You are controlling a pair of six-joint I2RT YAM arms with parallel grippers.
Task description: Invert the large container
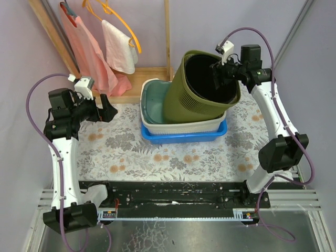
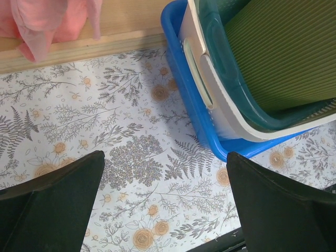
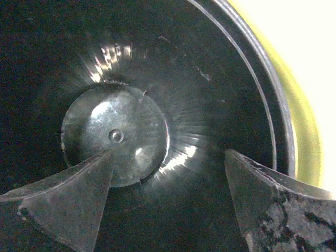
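A tall olive-green container (image 1: 183, 102) with a black inside leans in the nested basins, its mouth tilted up and to the right in the top view. My right gripper (image 1: 220, 73) is at that mouth, over the black interior (image 3: 115, 126); in the right wrist view its fingers are apart, with no grip on the rim visible. My left gripper (image 1: 103, 111) stands open at the left, clear of the basins, with only floral tabletop between its fingers.
White and teal basins (image 1: 154, 105) sit inside a blue tub (image 1: 173, 138). Pink cloth (image 1: 100, 73) and hangers are at the back left on a wooden rack. The front left of the floral surface (image 1: 131, 163) is clear.
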